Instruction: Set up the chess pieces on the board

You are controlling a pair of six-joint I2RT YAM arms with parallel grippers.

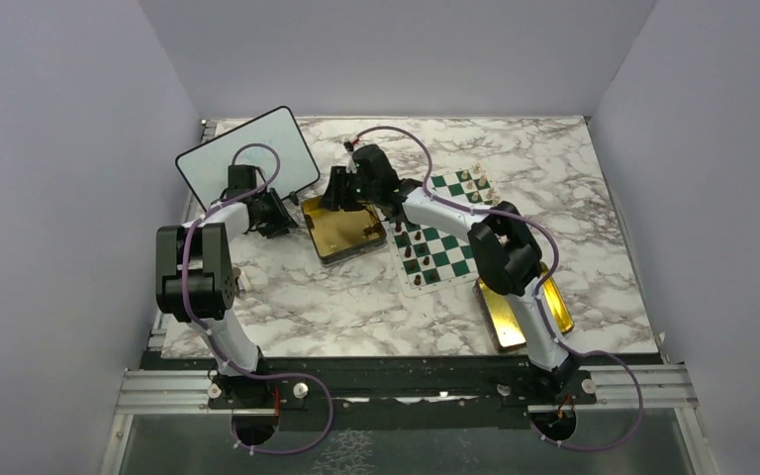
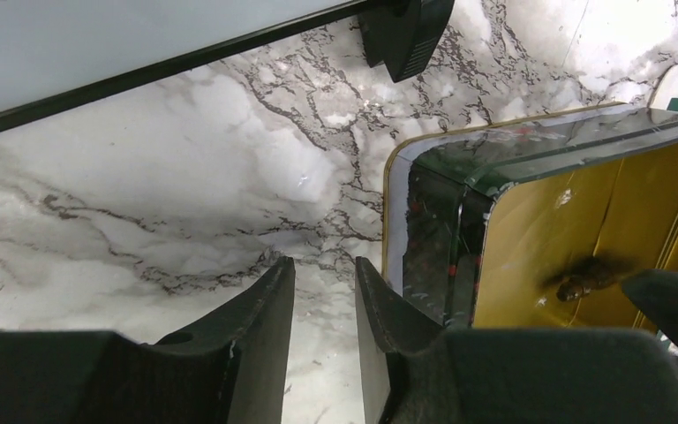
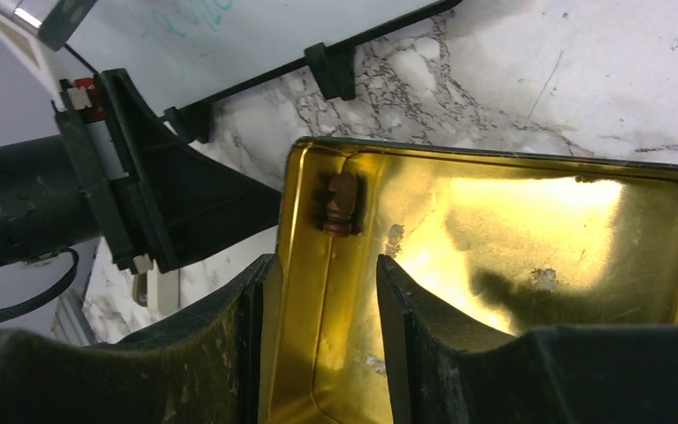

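My right gripper hangs over the gold tray (image 1: 339,237) left of the board, its fingers apart and empty. A brown chess piece lies in the tray's corner beyond them; another dark piece (image 2: 587,284) shows in the left wrist view. My left gripper is open and empty over the marble, just left of that tray. The green-and-white chessboard (image 1: 445,257) holds dark pieces along its left side and pale pieces at its far right, partly hidden by the right arm.
A second gold tray (image 1: 500,317) stands at front right, partly under the right arm. A white board (image 1: 228,143) leans at back left. The marble table is clear at the front middle.
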